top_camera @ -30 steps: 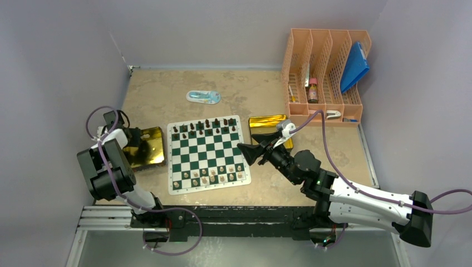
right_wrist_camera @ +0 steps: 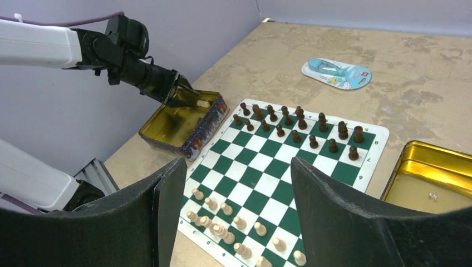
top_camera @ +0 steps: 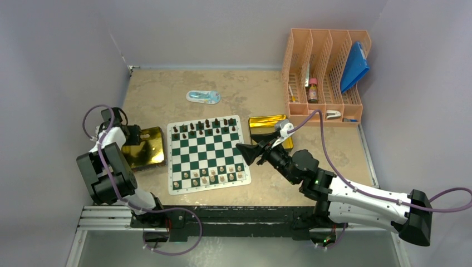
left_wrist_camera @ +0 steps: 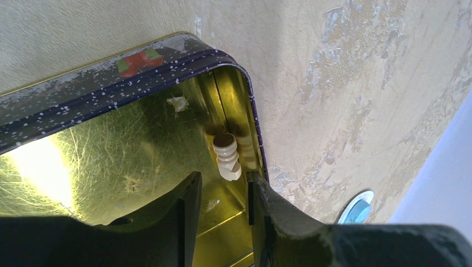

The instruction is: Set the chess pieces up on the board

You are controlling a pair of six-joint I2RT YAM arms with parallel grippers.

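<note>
A white chess piece (left_wrist_camera: 226, 158) lies in the corner of the left gold tray (top_camera: 146, 153), just beyond the fingertips of my left gripper, which is part open and empty. The board (top_camera: 203, 146) carries dark pieces (right_wrist_camera: 353, 153) along its far side and white pieces (right_wrist_camera: 240, 223) along its near side. My right gripper stands open and empty at the board's right edge, over by the right gold tray (right_wrist_camera: 423, 167), in which a small light item (right_wrist_camera: 432, 196) lies.
A blister pack (top_camera: 203, 97) lies behind the board. A pink organizer (top_camera: 300, 67) with a blue folder (top_camera: 354, 67) stands at the back right. Walls flank the table; the back left of the table is clear.
My left arm has shifted slightly at the left tray, its wrist moving a little toward the back. The right arm is practically still, and the board looks unchanged.
</note>
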